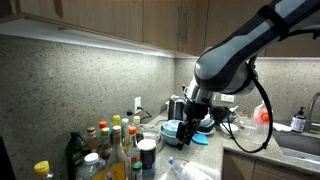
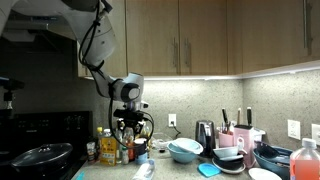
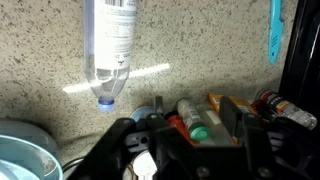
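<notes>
My gripper is open above the back of the counter, its dark fingers apart over a group of bottles. Nothing is held between them. Below, a green-capped bottle (image 3: 197,128) and red-topped ones show partly, the rest hidden by the gripper. In exterior view 1 the gripper (image 1: 188,130) hangs higher than the counter, near the mug (image 1: 148,150) and the tall bottles (image 1: 117,155). A clear bottle with a white label (image 3: 112,35) lies on its side on the counter, apart from the gripper.
Light-blue bowls (image 2: 184,148) stand farther along the counter, with a dark appliance (image 2: 205,133) and a pink utensil holder (image 2: 243,137) behind. A black pan (image 2: 42,156) is on the stove side. A turquoise utensil (image 3: 275,30) lies by the counter edge. Bare counter surrounds the clear bottle.
</notes>
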